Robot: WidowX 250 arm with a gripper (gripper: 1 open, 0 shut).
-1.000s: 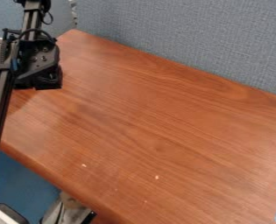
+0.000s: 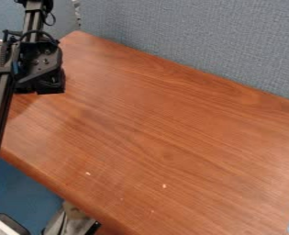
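A black robot arm (image 2: 37, 64) stands along the left edge of the view, over the far left end of a wooden table (image 2: 159, 128). Its long dark segments run down toward the lower left. I cannot make out fingertips or whether a gripper is among the visible parts. The tabletop holds no objects, only a few small pale specks near its front.
A grey-blue fabric partition (image 2: 202, 41) runs along the back of the table. Blue floor (image 2: 18, 197) shows past the front left edge, with some pale and dark equipment at the bottom left. The table's middle and right are clear.
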